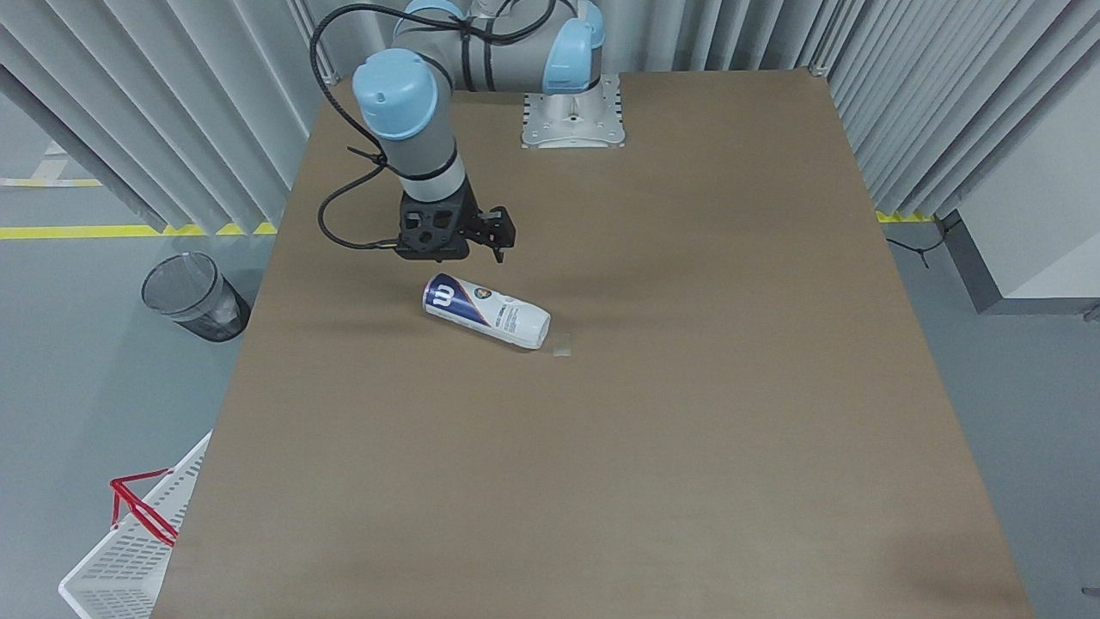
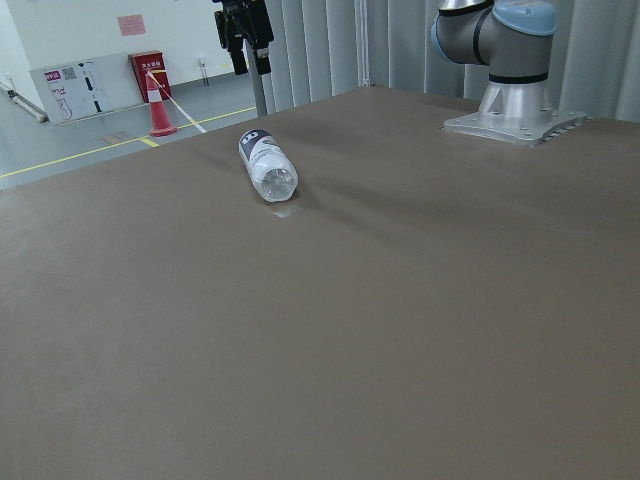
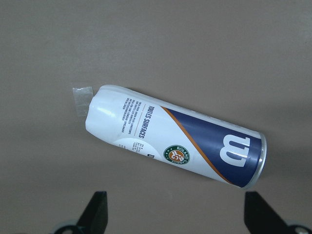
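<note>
A white-and-blue Wilson can [image 1: 485,309] [image 2: 268,168] [image 3: 175,136] lies on its side on the brown table [image 1: 660,433]. My gripper [image 1: 485,242] hangs above the table behind the can in the front view. In the left view the gripper [image 2: 247,55] is high over the far side. Its two fingers stand wide apart in the wrist view, nothing between them, the can below. A small clear tape square [image 1: 562,345] [image 3: 82,100] is beside the can's white end.
A white basket [image 1: 124,567] with red handles and a dark bin [image 1: 196,299] stand on the floor left of the table. The rest of the tabletop is bare. The arm's base plate [image 1: 572,124] sits at the back edge.
</note>
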